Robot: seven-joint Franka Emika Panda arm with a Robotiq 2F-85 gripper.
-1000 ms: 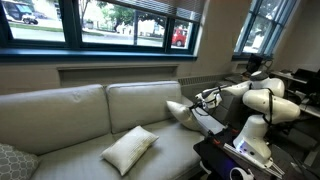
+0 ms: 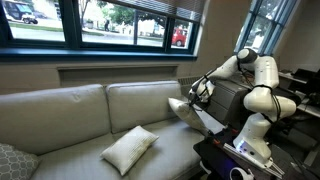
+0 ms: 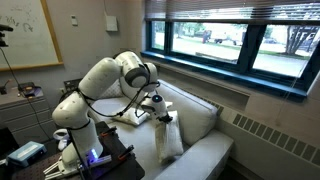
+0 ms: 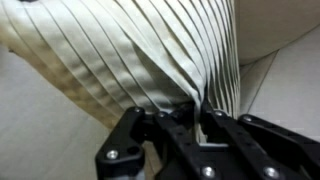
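Observation:
A pale striped cushion (image 4: 75, 45) fills much of the wrist view, its fabric gathered into folds where it meets my gripper. The fingers are shut with a pinch of this cloth between them. In exterior view 2 the same cushion (image 3: 168, 140) stands tilted on the sofa seat, and my gripper (image 3: 164, 118) is at its upper part. Exterior view 1 has the cushion (image 2: 186, 114) at the sofa's right end, partly behind the arm. Whether its lower edge rests on the seat cannot be told.
The light sofa (image 2: 70, 110) runs below the windows. Another striped cushion (image 2: 130, 149) lies at mid-seat, and a grey patterned one (image 2: 15, 162) is at the left end. Bare seat lies between them. A radiator cover (image 3: 270, 123) lines the wall behind.
The arm's elbow and forearm have risen in exterior view 1. The cushion at the gripper stays in nearly the same place and tilt. The other cushions have not moved.

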